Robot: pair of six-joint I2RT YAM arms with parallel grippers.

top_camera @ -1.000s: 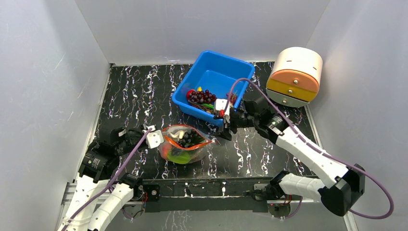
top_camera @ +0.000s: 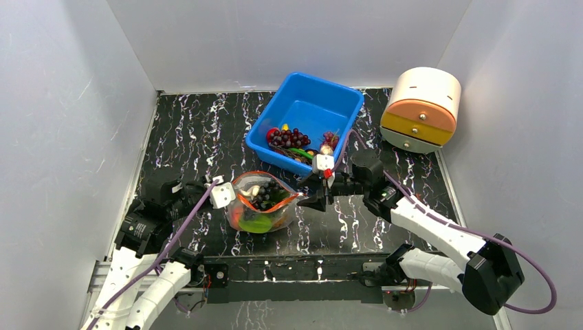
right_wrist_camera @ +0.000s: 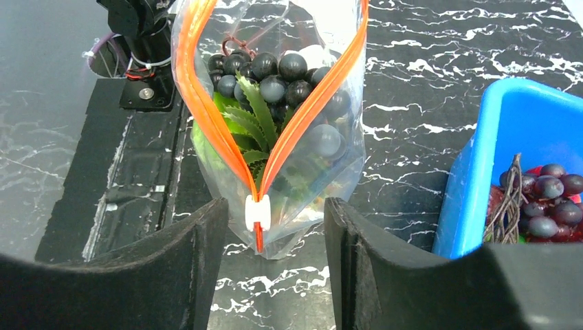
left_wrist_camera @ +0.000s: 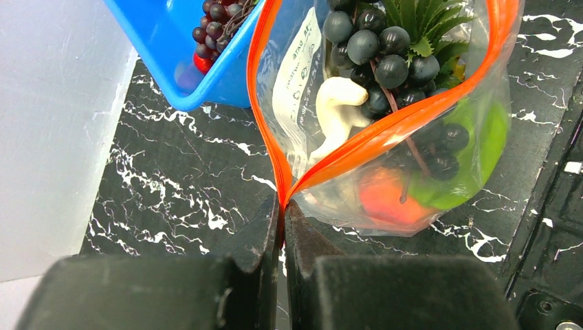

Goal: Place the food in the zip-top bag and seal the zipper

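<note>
A clear zip top bag (top_camera: 265, 221) with an orange zipper stands at the table's middle, its mouth gaping. Inside are black grapes (left_wrist_camera: 392, 51), a green spiky leaf (right_wrist_camera: 256, 117), a whitish curved piece (left_wrist_camera: 338, 113) and, low down, green and orange-red food. My left gripper is shut on one end of the zipper band. At the opposite end sits the white slider (right_wrist_camera: 258, 212), closed strips trailing below it. My right gripper is part open, its fingers on either side of the slider and apart from it.
Behind the bag a blue bin (top_camera: 302, 113) holds dark red grapes (top_camera: 291, 137) and other food; its wall is close to my right gripper. A small drawer box (top_camera: 421, 110) stands at the back right. The front right of the table is clear.
My right gripper has come lower in the top view, away from the bin, and now lines up with the bag's right corner. The left arm shifted slightly.
</note>
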